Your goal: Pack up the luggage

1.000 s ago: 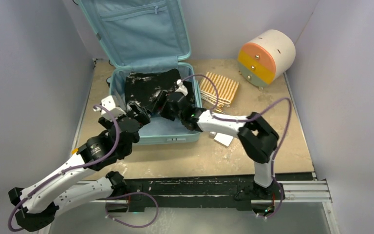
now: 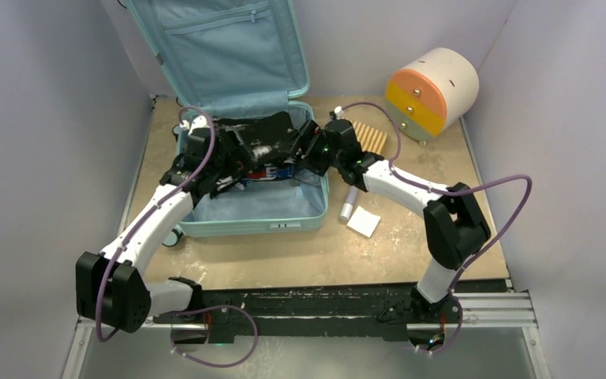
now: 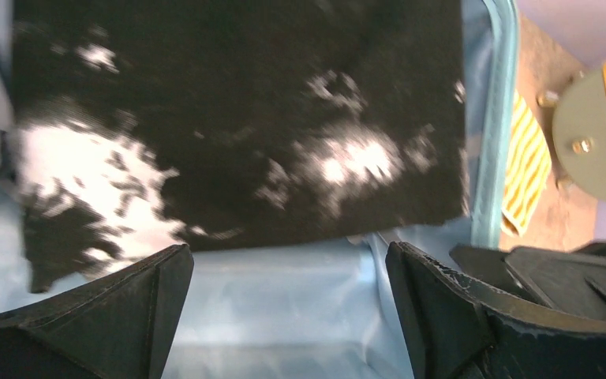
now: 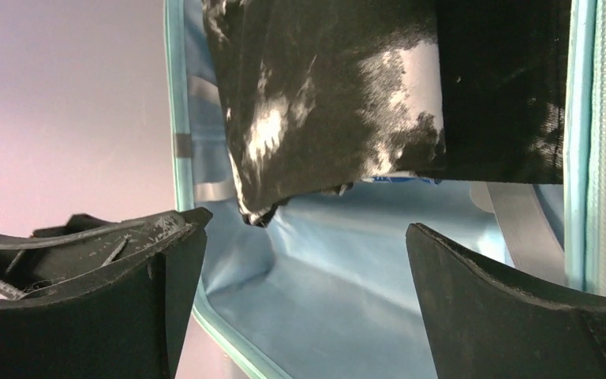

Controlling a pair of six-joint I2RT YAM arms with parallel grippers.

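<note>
The light-blue suitcase (image 2: pixel 251 227) is open, lid (image 2: pixel 218 47) raised at the back. Black folded clothes (image 2: pixel 259 136) with white patches fill its back half, a blue packet (image 2: pixel 268 172) showing beneath their front edge. Both wrist views show the black cloth (image 3: pixel 245 103) (image 4: pixel 323 95) beyond the fingers. My left gripper (image 2: pixel 233 154) is open over the left of the clothes, my right gripper (image 2: pixel 304 150) open at their right edge by the suitcase's rim. Nothing shows between either pair of fingers.
A striped yellow cloth (image 2: pixel 371 136), a grey tube (image 2: pixel 349 205) and a white square (image 2: pixel 364 222) lie right of the suitcase. A colourful drum-shaped cabinet (image 2: pixel 430 95) stands at the back right. Walls close in three sides.
My left gripper has moved toward the back and down into the suitcase over the clothes. My right gripper went right and slightly toward the back.
</note>
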